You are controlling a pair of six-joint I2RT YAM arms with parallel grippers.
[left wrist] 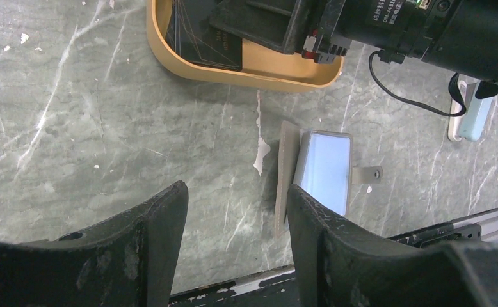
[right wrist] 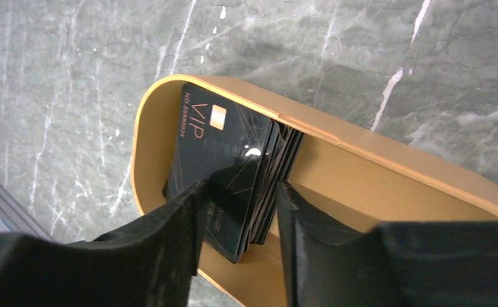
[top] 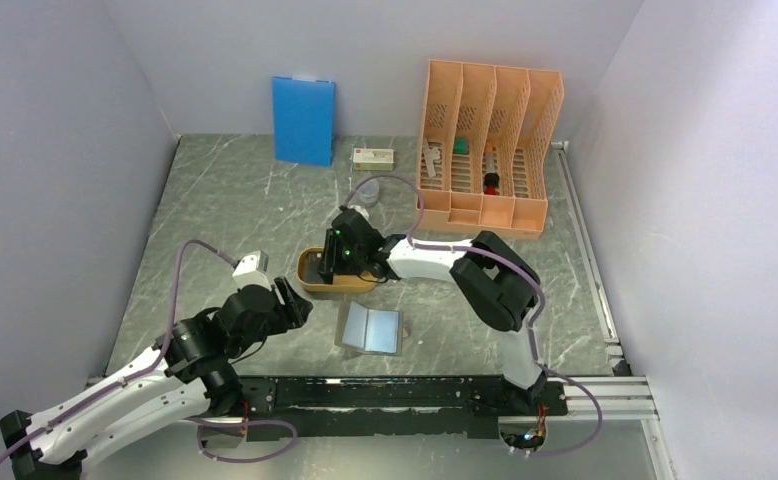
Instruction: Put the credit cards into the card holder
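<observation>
Black credit cards (right wrist: 221, 137), the top one marked VIP, lean as a stack in one end of the tan tray (right wrist: 355, 146). My right gripper reaches down over that stack, its fingers part open. One of its fingers overlaps the top card and the other is by the stack's far side; whether either touches a card cannot be told. The card holder (top: 383, 330) lies spread open on the table in front of the tray, with light blue sleeves. My left gripper is open and empty, to the left of the holder.
An orange divided rack (top: 485, 150) stands at the back right. Farther back are a blue panel (top: 303, 120) and a small box (top: 373, 159). My right arm crosses above the table from the right. Free table lies left of the tray.
</observation>
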